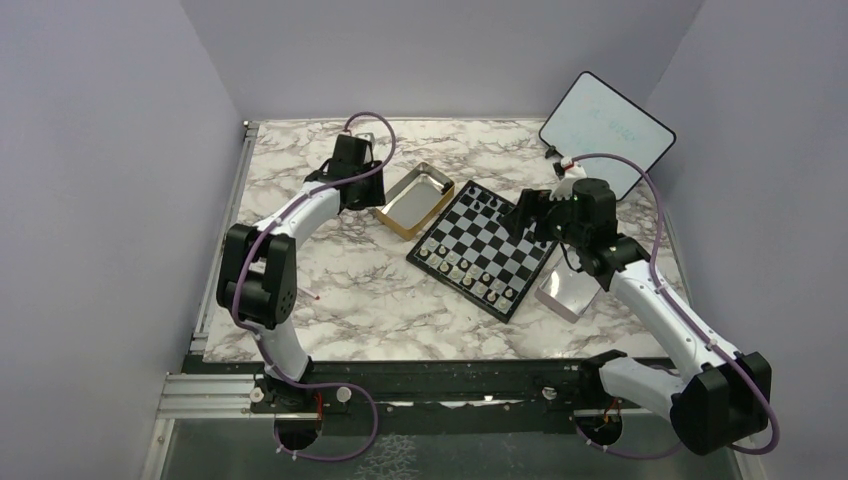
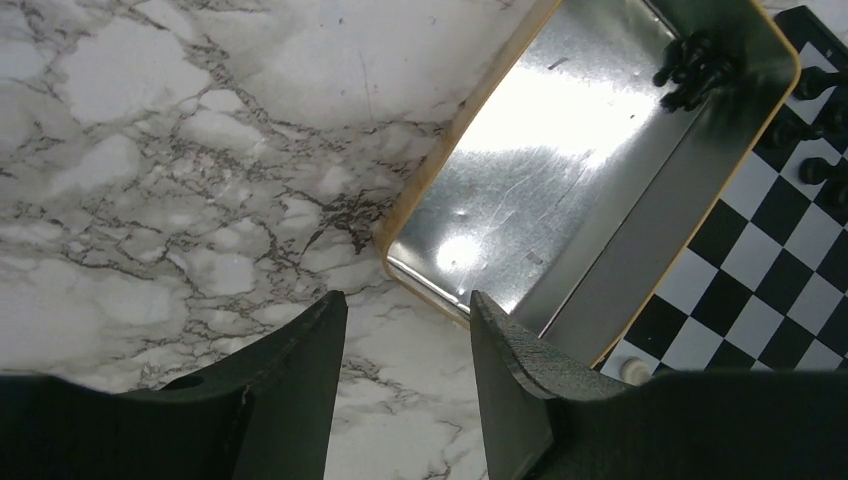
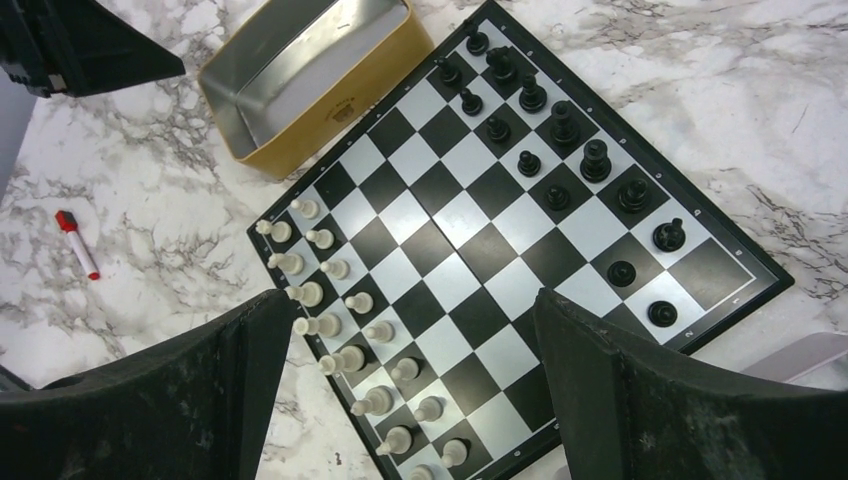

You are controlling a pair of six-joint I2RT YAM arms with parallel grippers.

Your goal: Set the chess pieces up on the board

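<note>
The black-and-white chessboard [image 3: 433, 216] lies turned at an angle on the marble table. White pieces [image 3: 343, 359] stand in two rows along its near left side. Black pieces [image 3: 595, 161] occupy the opposite side, with one bare square in their front row. A few more black pieces [image 2: 697, 72] lie in the far corner of the gold-sided tin [image 2: 570, 150]. My left gripper is open over the tin's near left end, empty. Above the board, on its black-piece side, my right gripper is open with nothing between its fingers.
A second, empty-looking tin [image 1: 570, 291] sits right of the board. Behind it leans a whiteboard [image 1: 608, 130]. A marker [image 3: 77, 245] lies on the left of the table. The front of the table is clear.
</note>
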